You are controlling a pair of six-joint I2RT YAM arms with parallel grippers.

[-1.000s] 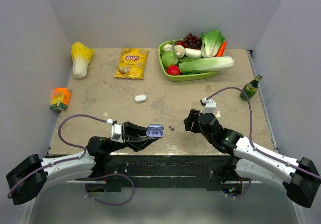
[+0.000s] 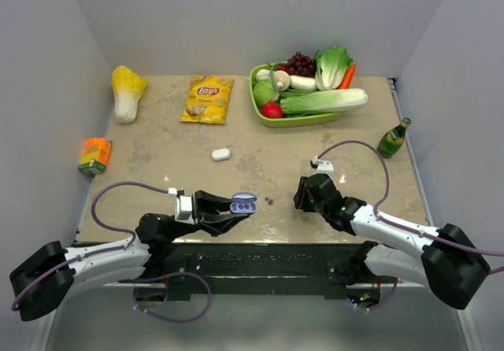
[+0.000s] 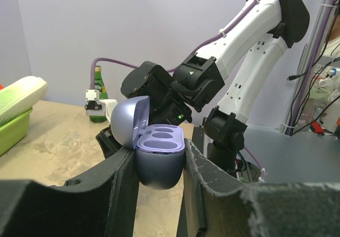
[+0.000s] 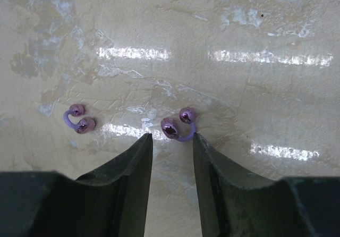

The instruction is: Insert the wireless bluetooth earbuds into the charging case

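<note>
My left gripper (image 2: 234, 207) is shut on the purple charging case (image 3: 159, 165), holding it above the table with its lid (image 3: 130, 121) raised. The oval recesses inside the case look empty. Two purple clip-shaped earbuds lie on the table in the right wrist view: one earbud (image 4: 85, 124) off to the left, the other earbud (image 4: 170, 128) just ahead of the fingertips and between their lines. My right gripper is part open, with nothing gripped. From above, one earbud (image 2: 269, 201) shows between the two grippers; the right gripper hides the other.
A white oval object (image 2: 220, 154) lies mid-table. Toward the back are a chip bag (image 2: 207, 99), a cabbage (image 2: 127, 94) and a green vegetable basket (image 2: 303, 120). An orange-green box (image 2: 94, 156) stands left, a green bottle (image 2: 393, 138) right. Bare table surrounds the earbuds.
The right arm has shifted, its elbow inward and up the top view, its gripper slightly rightward and seemingly lower. The left arm and case are nearly still; the earbud visible from above has not moved.
</note>
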